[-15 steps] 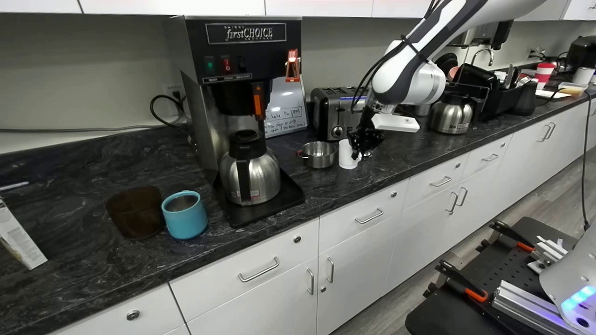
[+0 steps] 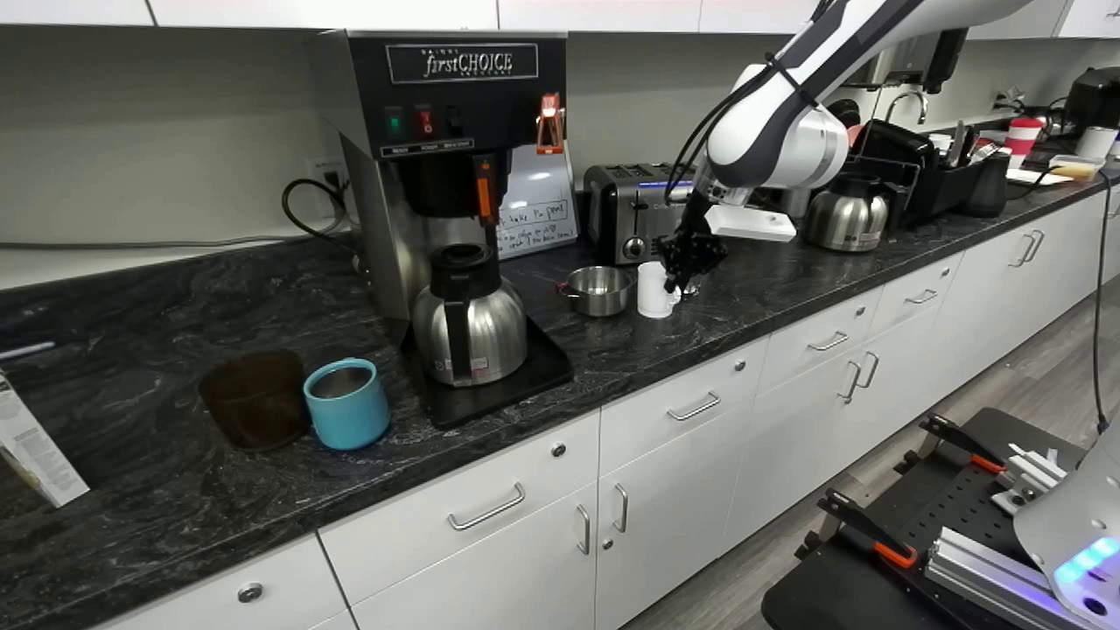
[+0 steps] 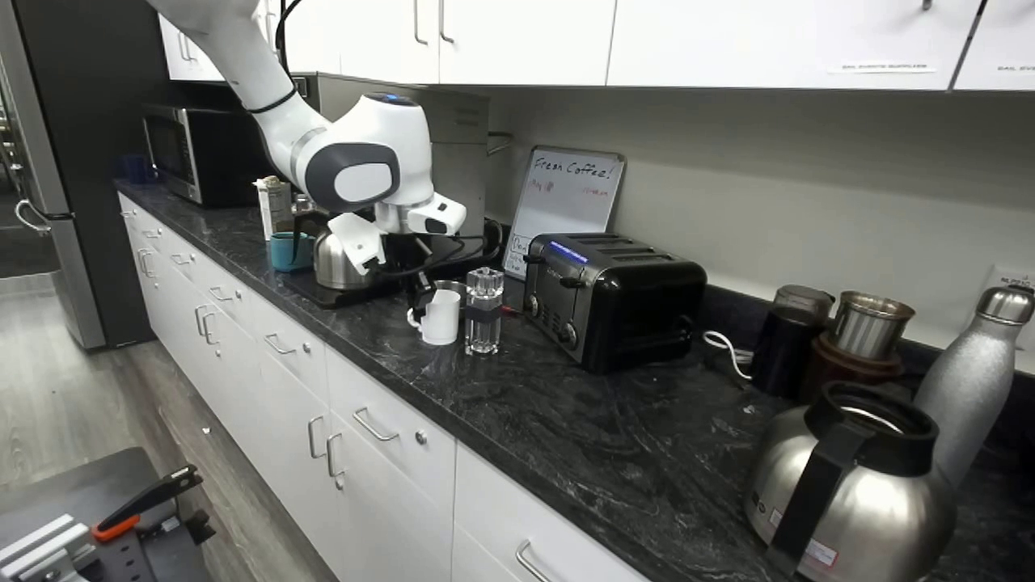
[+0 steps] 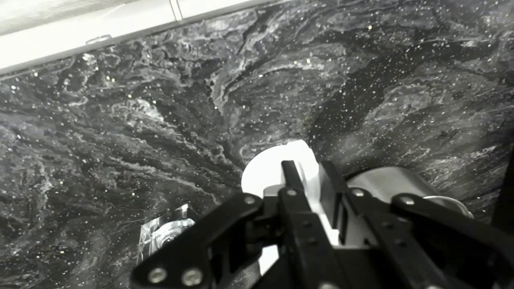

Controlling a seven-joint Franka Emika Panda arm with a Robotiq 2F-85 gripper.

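A white mug (image 2: 655, 290) stands upright on the dark counter, between a steel bowl (image 2: 598, 290) and my gripper (image 2: 674, 282). In the wrist view the gripper is over the mug (image 4: 262, 171), its fingers shut with a narrow gap. White mug surface shows through that gap, but whether the rim or handle is pinched there cannot be told. From the other side, the fingers (image 3: 423, 291) reach down at the mug (image 3: 442, 318), whose handle faces the counter's front.
A clear glass or acrylic piece (image 3: 483, 310) stands close beside the mug, with a toaster (image 3: 621, 301) behind. The coffee maker (image 2: 362, 199) holds a steel carafe (image 2: 493, 331); a turquoise mug (image 2: 348, 409) sits left of it. Counter in front of the toaster has the white mug and clear piece on it.
The arm and gripper have shifted slightly right in exterior view 1. The white mug sits marginally further right, with more of its handle showing.
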